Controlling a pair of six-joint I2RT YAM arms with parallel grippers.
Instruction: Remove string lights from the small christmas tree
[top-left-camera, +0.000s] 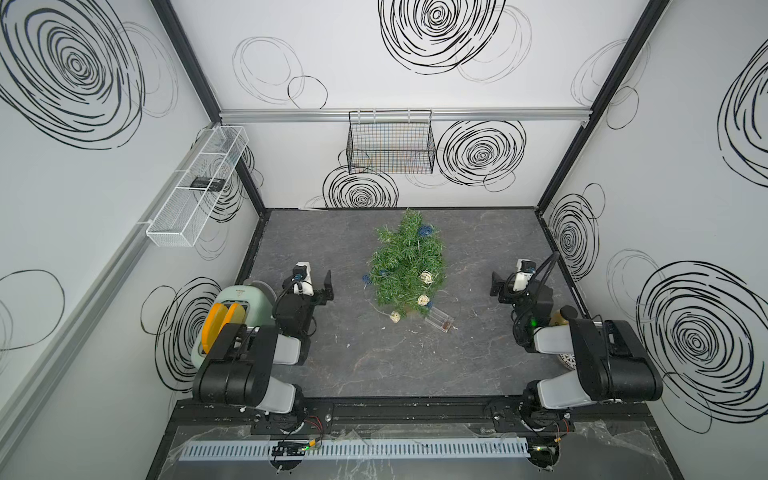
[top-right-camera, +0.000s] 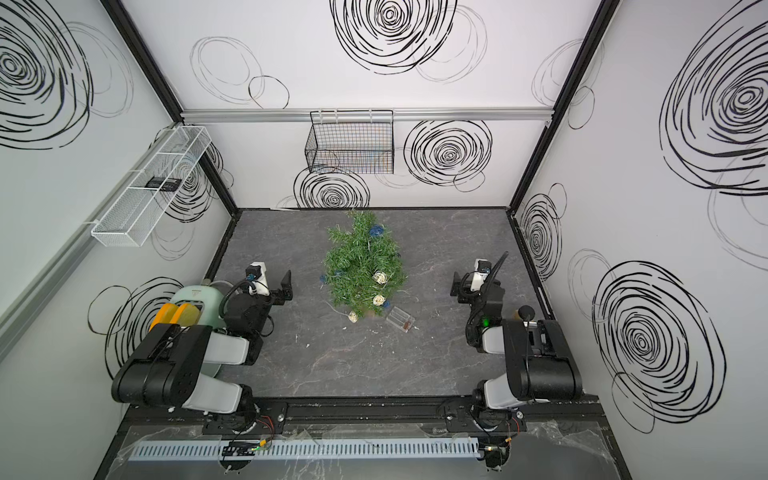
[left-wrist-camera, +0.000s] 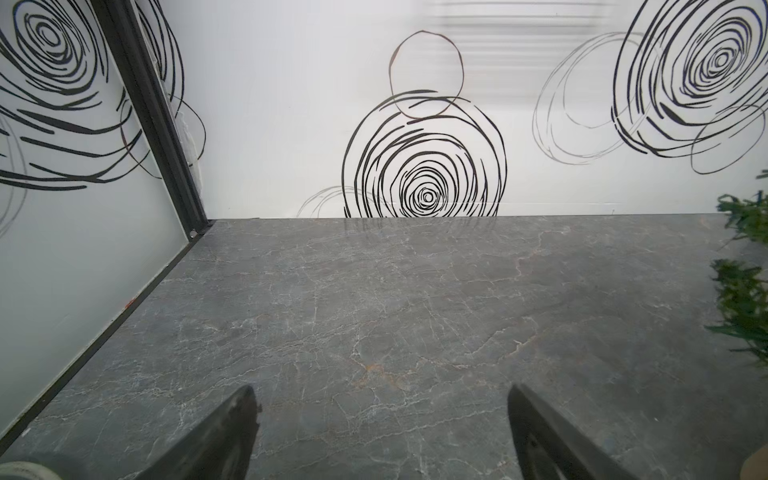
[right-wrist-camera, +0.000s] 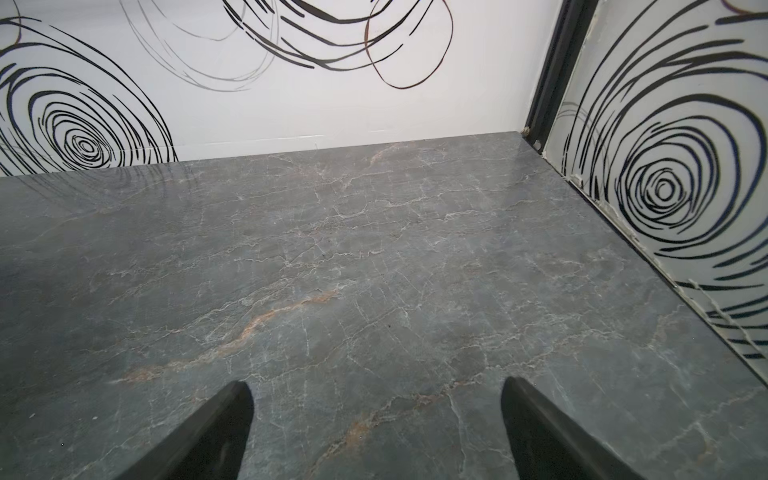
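A small green christmas tree takes up the middle of the dark table. String lights with pale woven balls hang on its lower right side, one ball resting near its bottom edge. Blue ornaments show among the branches. A clear battery box lies on the table just below the tree. My left gripper is open over bare table, left of the tree, whose branches enter the left wrist view's right edge. To the tree's right, my right gripper stands open and empty.
A pale green toaster with orange pieces sits beside the left arm. A black wire basket hangs on the back wall, a white one on the left wall. Bare table separates the tree from both grippers.
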